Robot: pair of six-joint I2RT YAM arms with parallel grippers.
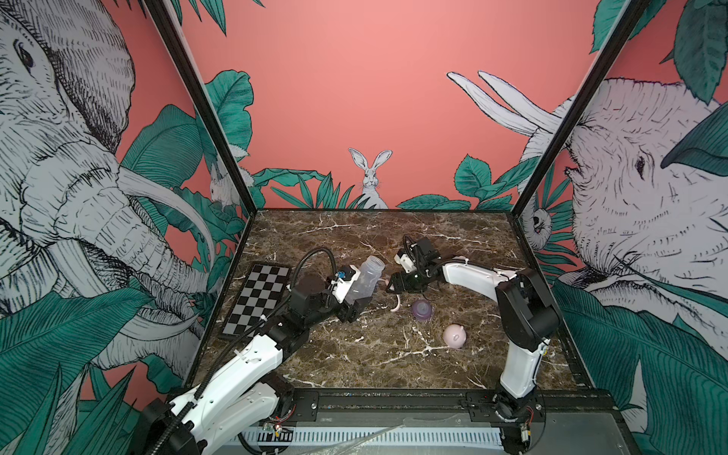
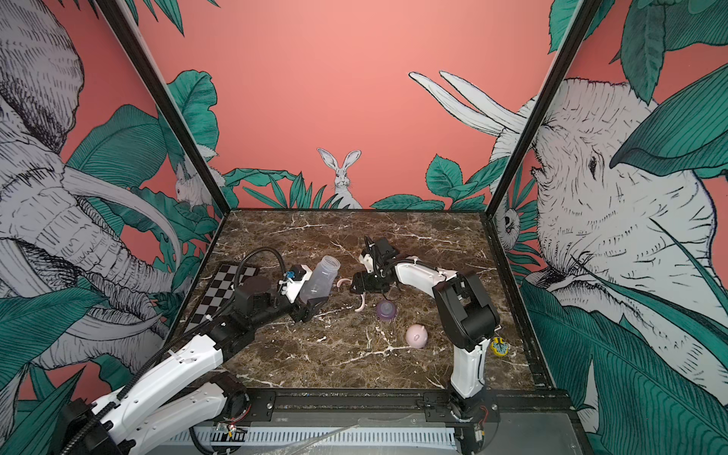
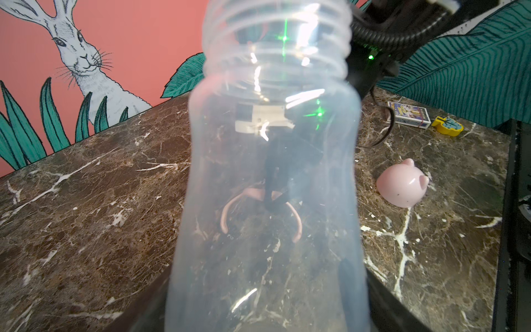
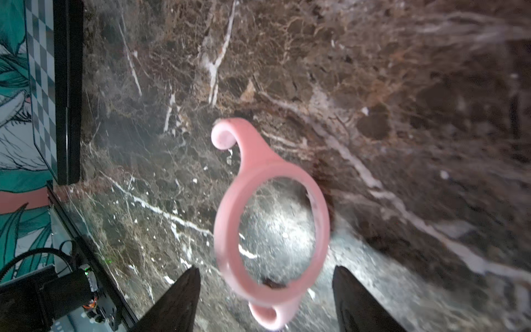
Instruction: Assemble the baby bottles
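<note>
A clear bottle (image 1: 370,277) is clamped in my left gripper (image 1: 353,297), tilted and with its threaded neck upward; it fills the middle of the left wrist view. To its right is my right gripper, with its fingers well apart. A pink two-handled ring (image 4: 225,235) appears ahead of and partly between those fingers, with a visible gap on each side. Whether the ring touches the table cannot be told. A purple collar (image 1: 421,310) lies on the table just below the right gripper, and a pink piggy-shaped cap (image 3: 402,183) sits farther toward the front right.
A black-and-white checkered board (image 1: 256,300) lies at the left edge. Near the right edge are a small card box (image 3: 409,114) and a yellow toy (image 2: 499,346). The marble table (image 1: 318,227) is bare at the back and front middle.
</note>
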